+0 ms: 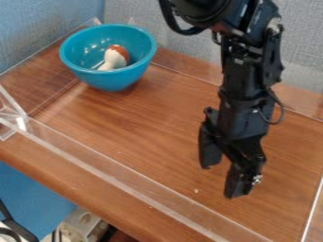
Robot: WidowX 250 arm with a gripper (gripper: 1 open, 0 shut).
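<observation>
My black gripper (pixel 222 166) hangs low over the right part of the wooden table, its two fingers apart and open, nothing seen between them. A blue bowl (pixel 108 76) sits at the back left, holding a small white object with an orange-red top (pixel 116 55). The gripper is well to the right of and in front of the bowl.
A clear strip or wall runs along the table's front and left edges. A textured grey wall stands behind. The middle of the table is clear. Cables and some hardware show at the lower left, off the table.
</observation>
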